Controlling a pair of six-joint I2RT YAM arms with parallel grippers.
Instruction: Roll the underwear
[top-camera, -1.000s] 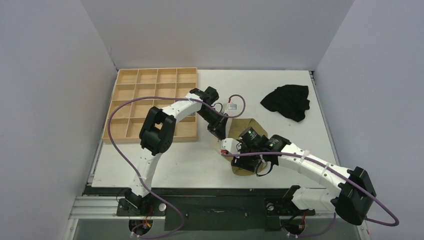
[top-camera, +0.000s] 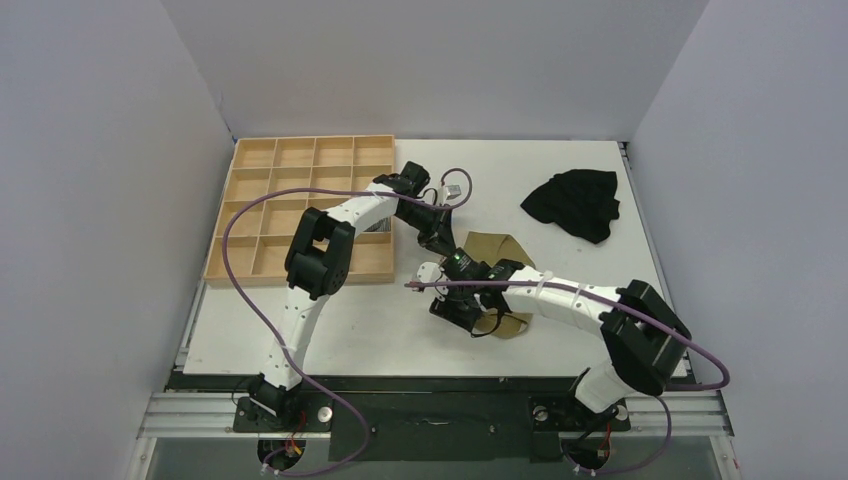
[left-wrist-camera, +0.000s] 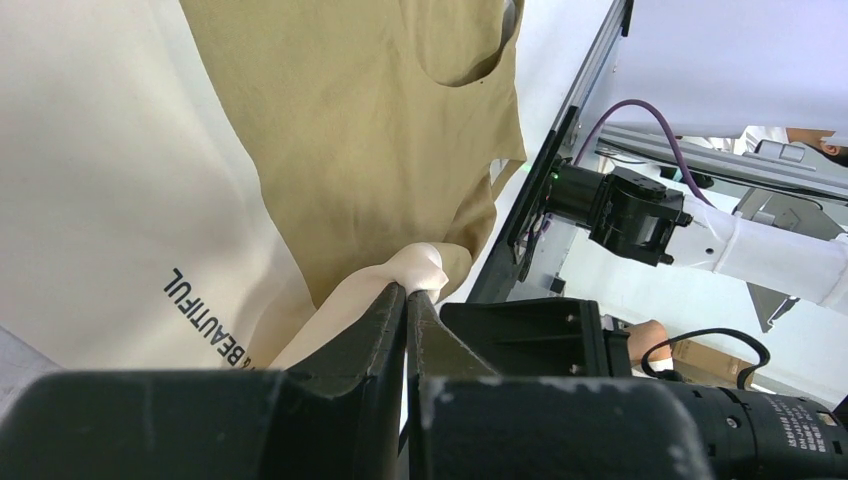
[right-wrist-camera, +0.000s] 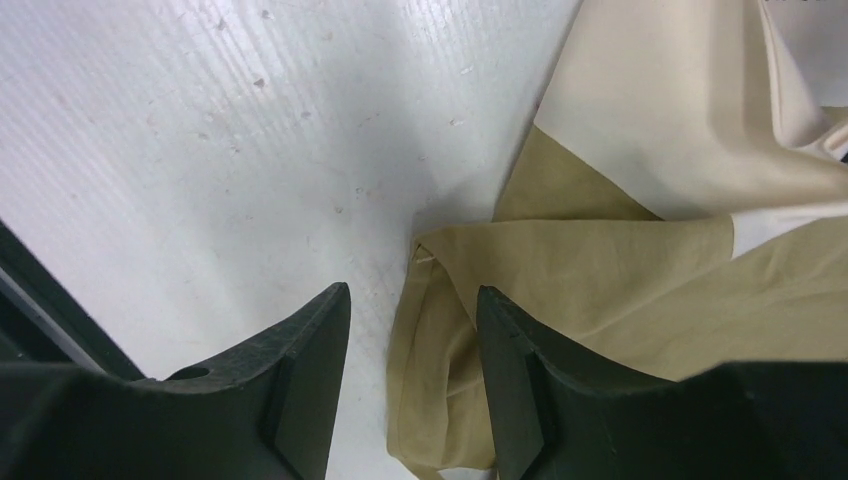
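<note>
The olive underwear (top-camera: 500, 245) lies on the white table, partly under both arms, with a cream section (left-wrist-camera: 120, 180) printed with black lettering. My left gripper is shut, its tips at a pinched cream fold of fabric; whether that fold is between them is unclear. In the right wrist view, my right gripper stands part open above a creased olive end (right-wrist-camera: 440, 350) of the garment, where the fabric has a folded corner; nothing shows held between its fingers.
A wooden grid organizer (top-camera: 255, 185) stands at the left, under the left arm. A black cloth (top-camera: 570, 200) lies at the back right. The table is clear at the front left.
My right gripper has moved left and slightly back across the garment. My left gripper moved a little toward the back over the last second. The garment's visible outline has shifted slightly.
</note>
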